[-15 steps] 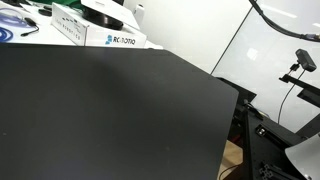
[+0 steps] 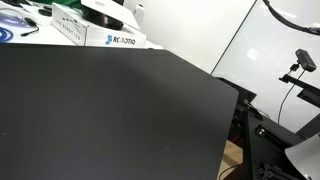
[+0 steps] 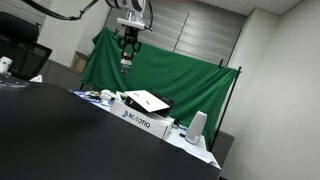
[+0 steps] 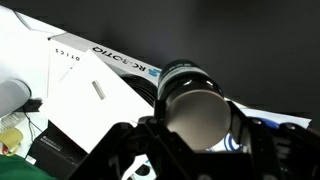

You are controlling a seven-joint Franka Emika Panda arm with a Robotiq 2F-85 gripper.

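Note:
A dark cylindrical object with a pale, pinkish-tan round end (image 4: 197, 118) fills the middle of the wrist view. My gripper (image 3: 129, 46) is shut on it, with dark fingers on either side. In exterior view 2, the held cylinder (image 3: 126, 63) hangs below the gripper, high above the table and in front of the green curtain. Its far end and any label cannot be made out. Exterior view 1 does not show the gripper or the cylinder.
The black tabletop (image 2: 110, 110) is bare over its middle. At its back edge stands a white Robotiq box (image 2: 95, 30) with dark and white items on top. Blue cables (image 2: 15, 22) lie to its left. A white cylinder (image 3: 196, 126) stands behind the box.
The dark cable at the upper right of exterior view 1 has shifted slightly up and right. The table and box look the same.

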